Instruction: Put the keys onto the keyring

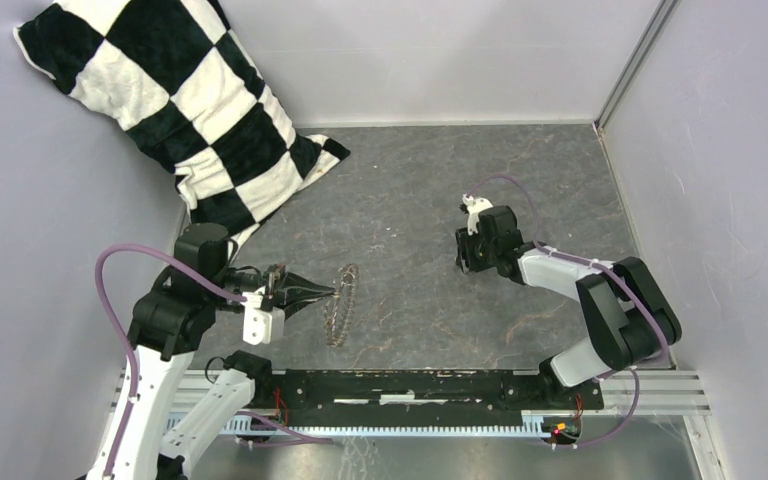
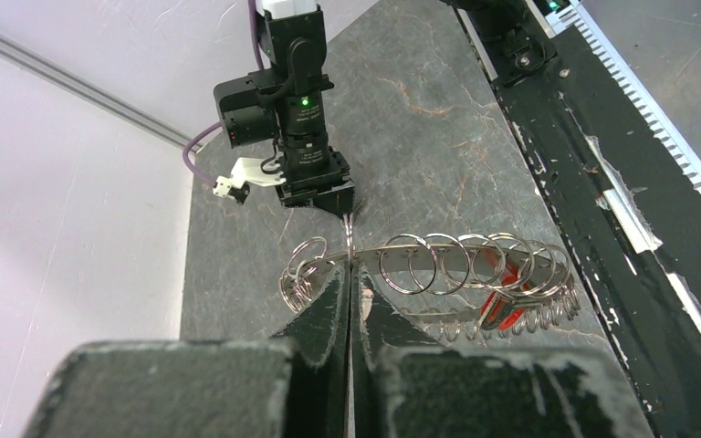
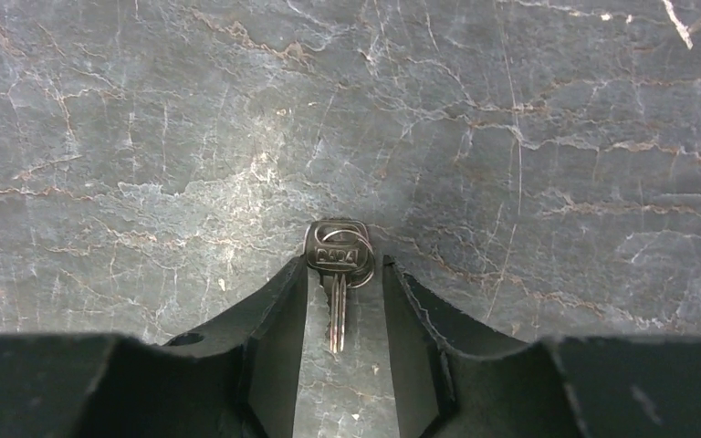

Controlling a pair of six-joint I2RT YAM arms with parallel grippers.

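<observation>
In the left wrist view, the keyring [image 2: 443, 306] is a thin metal loop carrying several small split rings and a red piece. My left gripper is shut on its edge, and the loop hangs from the fingertips in the top view. Between my right gripper's fingers is a key with a dark head [image 3: 338, 258] and a small ring across it, its shaft toward me. My right gripper is part open just above, one finger [image 3: 278, 338] left of the key and the other right, with a gap on each side. From the top, the right gripper hides the key.
A black-and-white checkered cloth [image 1: 180, 110] hangs over the left wall and onto the floor. Bare grey floor [image 1: 400, 230] lies between the two grippers. Pale walls [image 1: 460, 60] close off the back and sides, and a dark rail [image 1: 400, 397] runs along the front.
</observation>
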